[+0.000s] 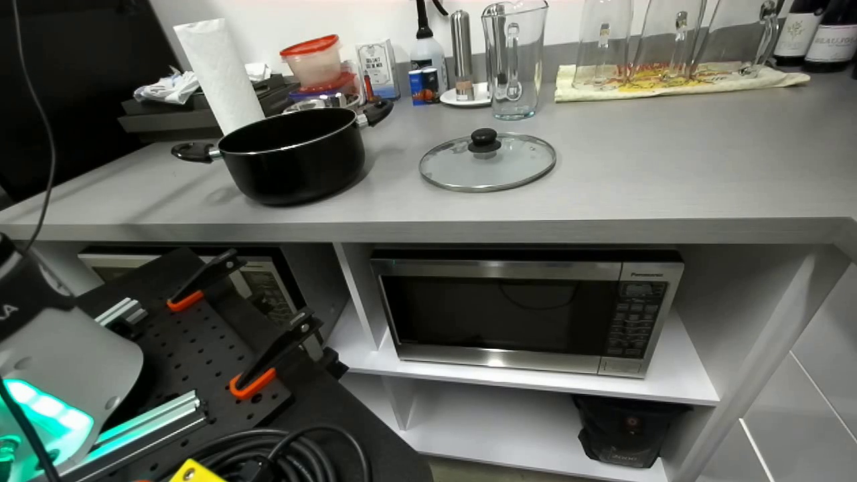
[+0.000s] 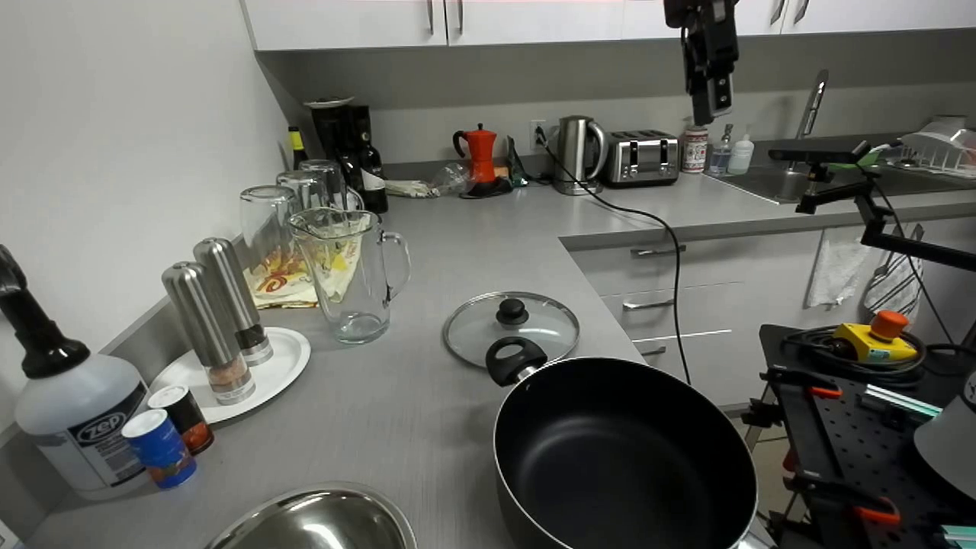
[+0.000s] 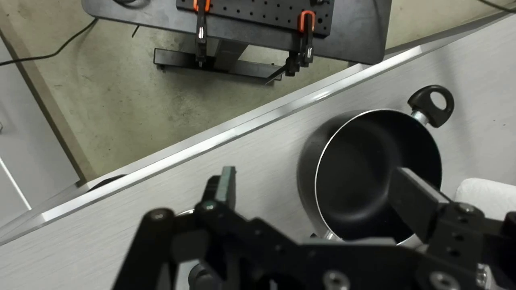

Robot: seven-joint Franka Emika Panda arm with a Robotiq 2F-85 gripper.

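Note:
My gripper hangs open high above the counter, its two fingers wide apart with nothing between them. In exterior view 2 the gripper (image 2: 711, 108) shows at the top, well clear of everything below. A black two-handled pot (image 1: 293, 161) stands upright and uncovered on the counter; its inside (image 2: 622, 448) looks empty. Beside it, a glass lid (image 1: 487, 165) with a black knob lies flat, knob up. From the wrist camera the pot (image 3: 372, 159) is partly covered by the right finger, while the lid is mostly hidden behind the gripper.
Behind the lid stand a glass pitcher (image 1: 515, 64), upturned glassware on a cloth (image 1: 683, 83) and steel mills on a white plate (image 2: 284, 361). A metal bowl (image 2: 316, 521) sits near the pot. The counter right of the lid is free. A microwave (image 1: 526, 313) fills the shelf below.

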